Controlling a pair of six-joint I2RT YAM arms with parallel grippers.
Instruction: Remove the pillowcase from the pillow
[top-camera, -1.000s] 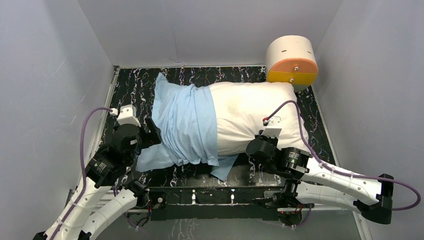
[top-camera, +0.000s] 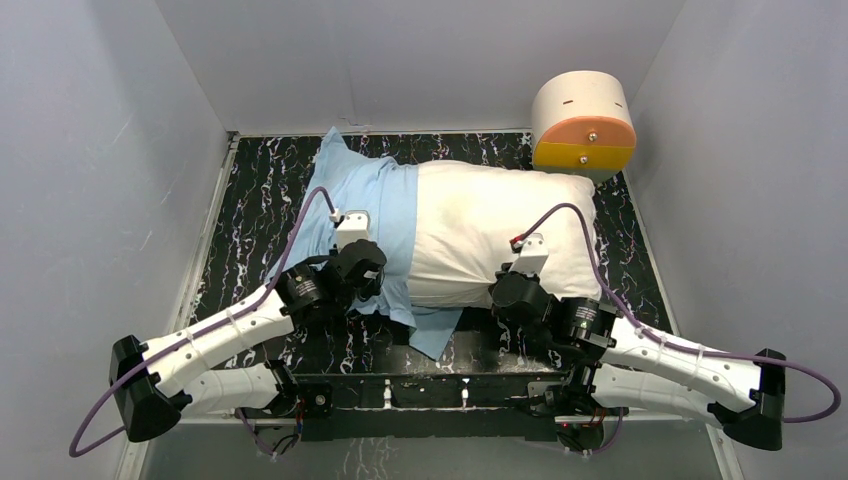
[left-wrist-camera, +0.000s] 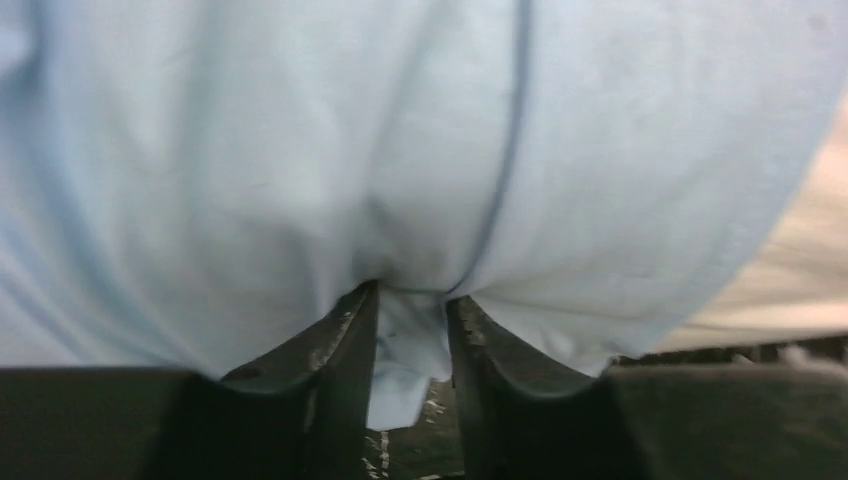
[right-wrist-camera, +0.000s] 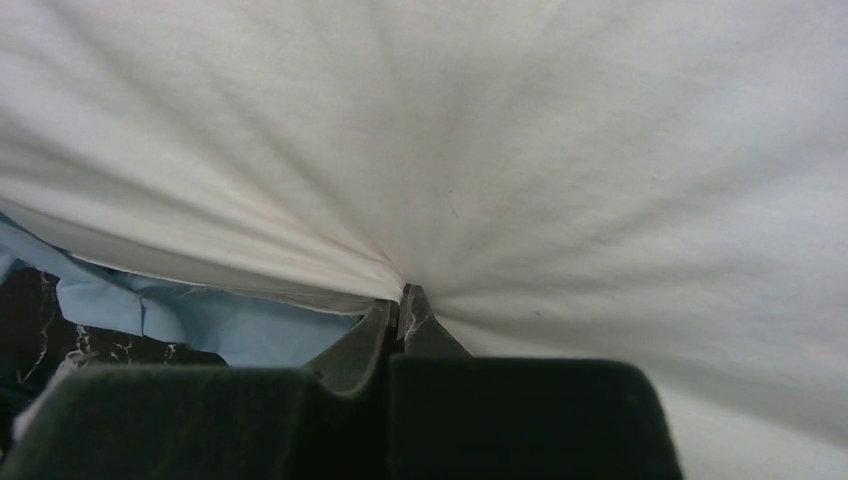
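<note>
The white pillow (top-camera: 500, 225) lies across the table, its left part covered by the light blue pillowcase (top-camera: 390, 205). Over the pillowcase near its hem is my left gripper. Its fingers (left-wrist-camera: 340, 335) stand a little apart, with blue folds running down to the tips and blue cloth showing in the gap. On the pillow's near side, my right gripper is shut on a pinch of white fabric, and creases fan out from its tips. A loose blue flap hangs under the pillow's near edge.
A rounded box (top-camera: 580, 125) with orange and yellow panels stands at the back right corner. Grey walls enclose the black marbled table (top-camera: 262, 190). Bare table shows at the left and along the front.
My left gripper has swung right from the pillowcase's left side to near its hem. Over the last second, the pillow and my right gripper shifted slightly left.
</note>
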